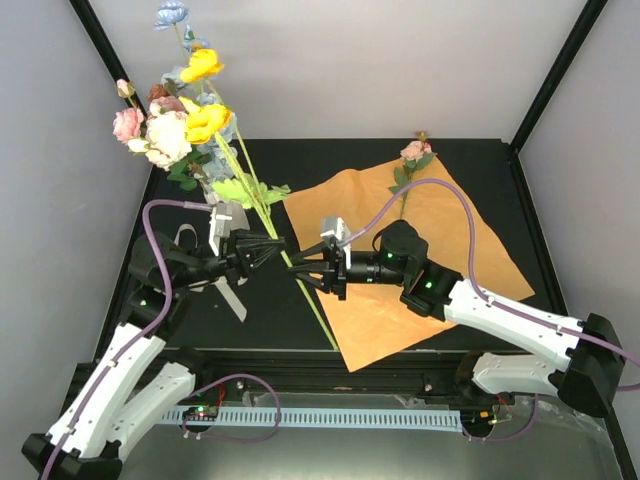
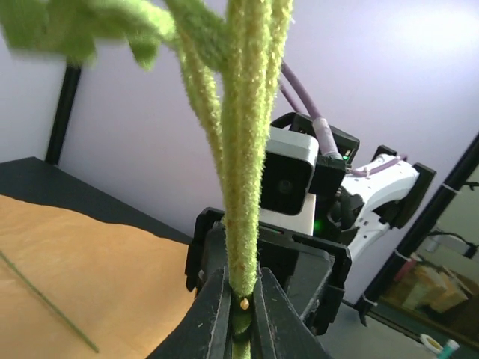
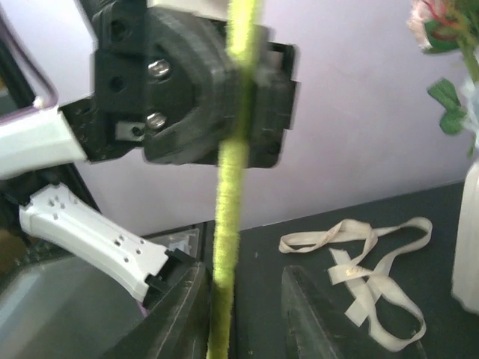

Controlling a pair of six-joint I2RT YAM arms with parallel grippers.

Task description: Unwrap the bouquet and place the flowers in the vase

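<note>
A long green stem of yellow flowers (image 1: 205,122) runs down between the two grippers. My left gripper (image 1: 270,240) is shut on this stem (image 2: 243,149). My right gripper (image 1: 298,262) stands just right of it, part open, with the stem (image 3: 232,187) between or close by its blurred fingers. The bouquet of pink, cream and blue flowers (image 1: 165,140) stands upper left in a white vase (image 3: 468,247), mostly hidden in the top view.
A single pink rose (image 1: 414,152) lies on orange paper (image 1: 460,260) at the right. Pale ribbon (image 3: 378,280) lies on the black table (image 3: 277,269) at the left, under my left arm.
</note>
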